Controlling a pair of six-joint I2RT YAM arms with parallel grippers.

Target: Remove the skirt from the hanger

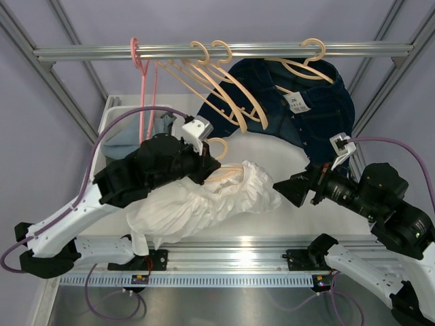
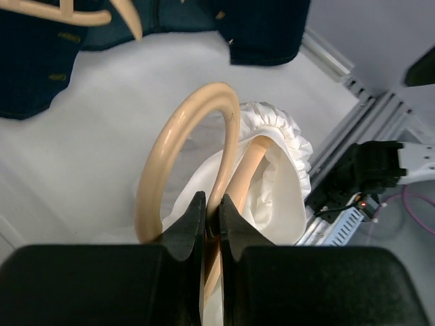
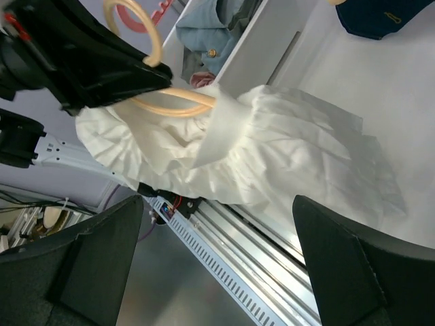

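My left gripper is shut on the wooden hanger [image 2: 160, 170] at its hook. The white skirt [image 1: 197, 204] [image 3: 306, 163] hangs from that hanger, its gathered waistband [image 2: 285, 136] around the hanger's lower part, and its folds spread left over the front edge in the top view. My right gripper [image 1: 306, 193] stands open to the right of the skirt, apart from it; in the right wrist view its fingers frame the skirt with nothing between them.
Pink and wooden hangers hang on the rail [image 1: 88, 53]. A dark denim garment hangs at the back right. A white bin [image 3: 248, 61] with grey-blue clothing stands behind the left arm. Open white surface lies below the denim garment.
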